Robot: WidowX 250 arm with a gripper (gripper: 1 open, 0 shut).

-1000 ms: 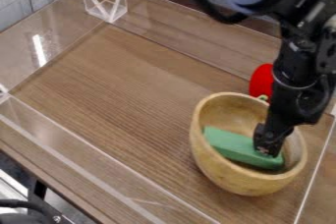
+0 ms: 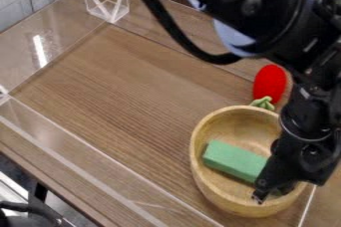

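Note:
A tan bowl (image 2: 213, 184) sits at the lower right of the table, with a green block (image 2: 232, 159) lying inside it. My gripper (image 2: 277, 183) is down at the bowl's right side, over the block's right end. Its fingertips are dark and crowded against the block, so whether anything is between them is hard to see. A red object (image 2: 269, 80) with a green stem, perhaps a toy vegetable, lies behind the bowl, beside the arm.
A clear wire or plastic holder (image 2: 107, 4) stands at the back left. The wooden table (image 2: 107, 102) is clear across its left and middle. The arm covers much of the upper right.
The gripper has moved lower at the bowl's right side since about a second ago. The red object has come more into view. The bowl and block have shifted slightly.

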